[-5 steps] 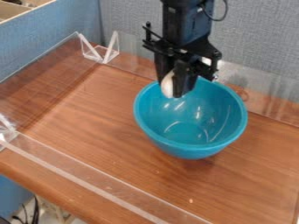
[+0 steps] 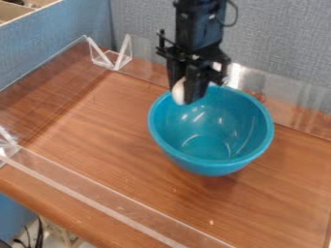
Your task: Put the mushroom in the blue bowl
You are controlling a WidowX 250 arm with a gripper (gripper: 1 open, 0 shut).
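Note:
A teal-blue bowl stands upright on the wooden table, right of the middle. The pale mushroom hangs at the bowl's back-left rim in the view, partly hidden behind the dark fingers. My black gripper comes down from the top and is shut on the mushroom. Nothing else shows inside the bowl.
Bare wooden table spreads left and in front of the bowl. A clear plastic bracket is at the back left. A clear strip crosses the front, and grey-blue walls close off the back and left.
Compared with 1.0 s ago, they sit slightly further left. The bowl has not moved.

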